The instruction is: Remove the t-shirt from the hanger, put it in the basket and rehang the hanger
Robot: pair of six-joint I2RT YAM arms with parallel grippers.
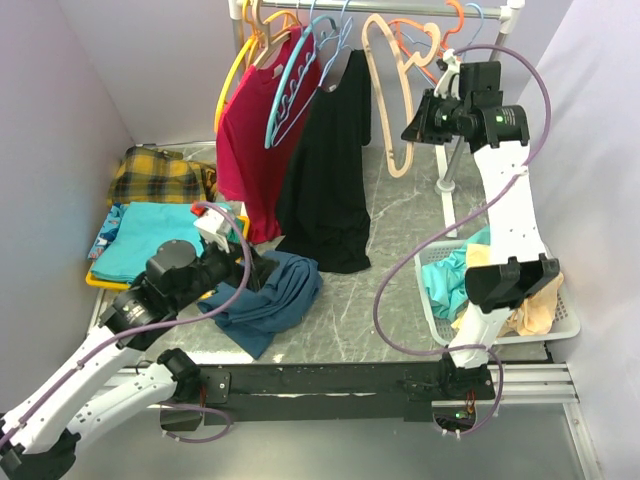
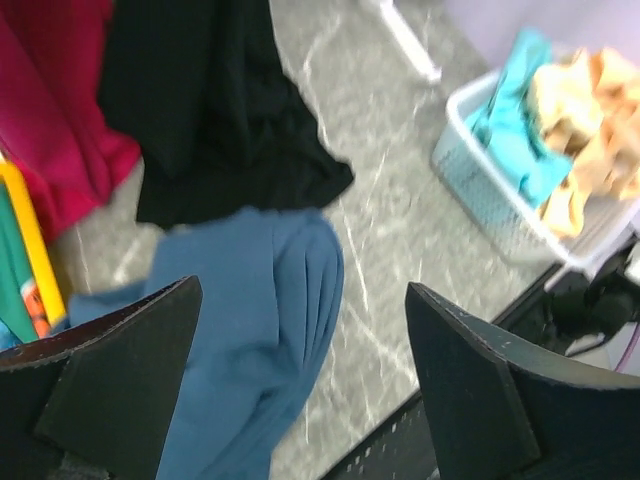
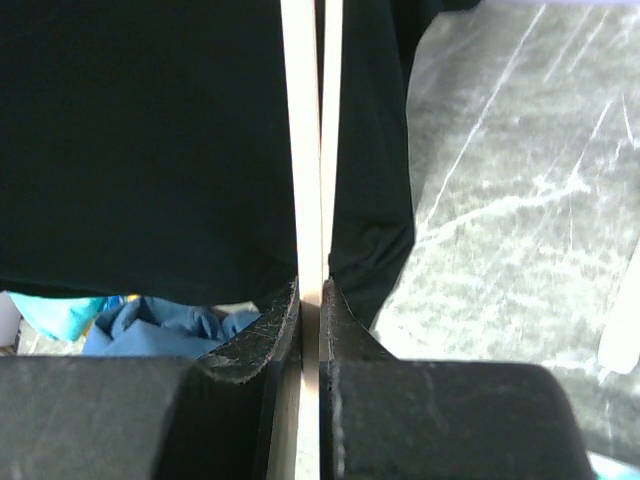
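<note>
A black T-shirt [image 1: 325, 170] hangs from the rail beside a red shirt [image 1: 255, 150]. Just right of it, my right gripper [image 1: 413, 131] is shut on a pale wooden hanger [image 1: 377, 62]; in the right wrist view the hanger [image 3: 303, 120] runs between the fingers, with black fabric behind it. My left gripper [image 1: 258, 268] is open over a crumpled dark blue garment [image 2: 230, 340] on the marble surface, nothing between its fingers.
The rail [image 1: 420, 8] carries several other hangers. A yellow tray [image 1: 100, 281] of folded clothes sits at left, a plaid cloth behind it. A white basket [image 1: 565, 320] of clothes is at right. Bare surface lies between the dark blue garment and the basket.
</note>
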